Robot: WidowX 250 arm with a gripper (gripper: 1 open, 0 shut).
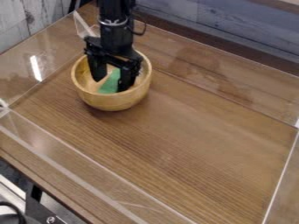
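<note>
A wooden bowl point(124, 101) sits on the table toward the upper left, holding a green object point(110, 87). My black gripper point(112, 66) hangs from above over the bowl, its fingers open and reaching down into it around the green object's upper part. Whether the fingertips touch the object is unclear, and the gripper partly hides it.
The wooden table point(198, 153) is bare to the right of and in front of the bowl. A grey wall point(35, 26) stands at the left rear, and a blue-grey edge runs along the back right. A dark cable lies at the bottom left corner.
</note>
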